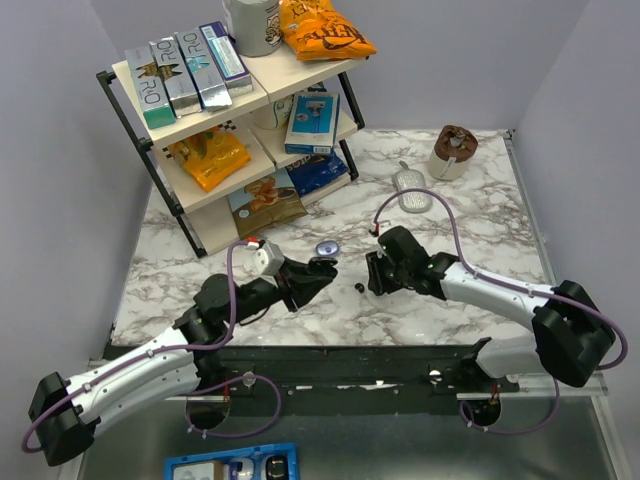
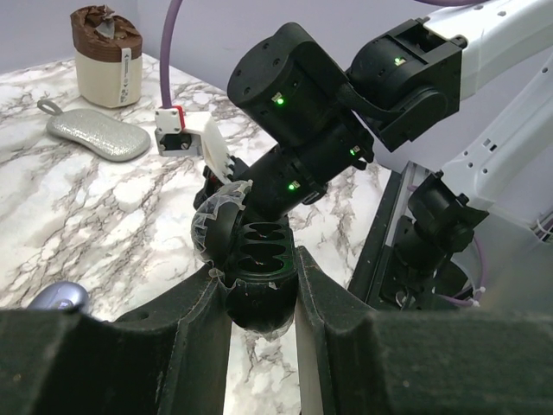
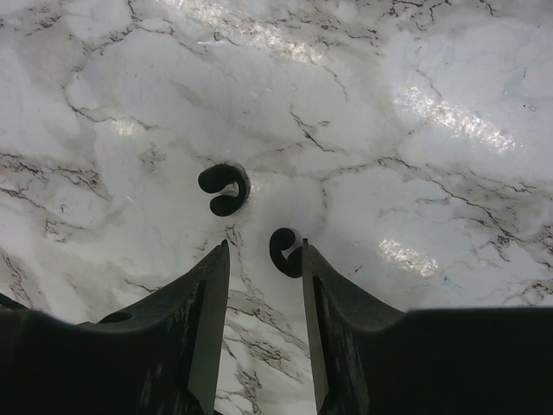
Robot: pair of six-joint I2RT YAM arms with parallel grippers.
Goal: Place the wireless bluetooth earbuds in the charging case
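Observation:
My left gripper (image 1: 318,280) is shut on the open black charging case (image 2: 259,281), held upright above the counter, its lid and empty-looking slots showing in the left wrist view. Two black earbuds lie on the marble: one (image 3: 238,186) higher in the right wrist view, the other (image 3: 281,251) just beyond the fingertips of my right gripper. That gripper hangs over them with its fingers part open, the lower earbud appearing between and beside the tips.
A small blue-lidded round item (image 1: 327,247) lies behind the case. A grey pouch (image 1: 411,188) and a cylindrical container (image 1: 452,155) stand at the back. A loaded shelf (image 1: 200,125) fills the back left. The front marble is mostly clear.

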